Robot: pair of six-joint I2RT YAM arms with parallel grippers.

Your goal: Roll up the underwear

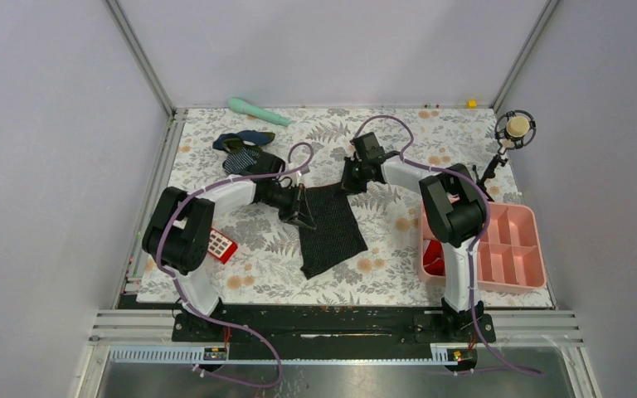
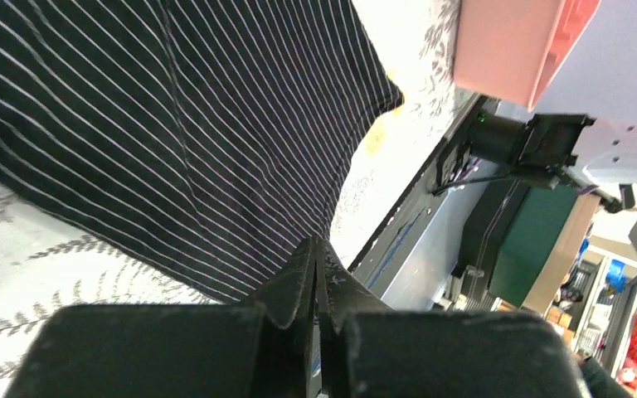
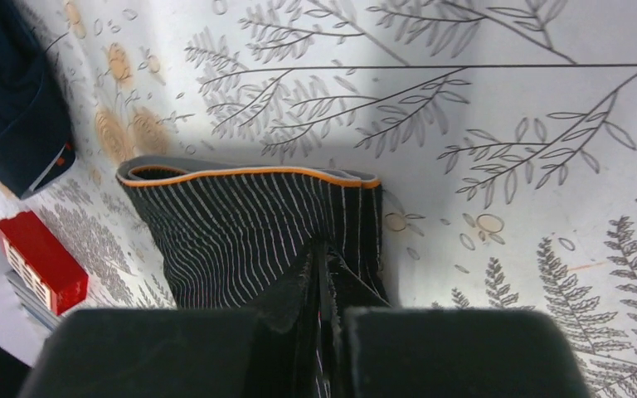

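Note:
The striped black underwear (image 1: pixel 329 240) lies spread on the patterned table, its orange-edged waistband (image 3: pixel 249 172) at the far end. My left gripper (image 1: pixel 303 217) is shut over the cloth's left middle; in the left wrist view its tips (image 2: pixel 315 249) sit near the striped fabric, with nothing clearly between them. My right gripper (image 1: pixel 347 184) is down at the far right corner, shut; in the right wrist view its tips (image 3: pixel 319 249) press on the cloth just below the waistband. Whether any fabric is between them is unclear.
A pile of dark clothes (image 1: pixel 240 143) and a green tube (image 1: pixel 257 111) lie at the back left, a red case (image 1: pixel 221 247) at the near left. A pink divided box (image 1: pixel 514 275) is at the right, a microphone stand (image 1: pixel 493 166) behind it.

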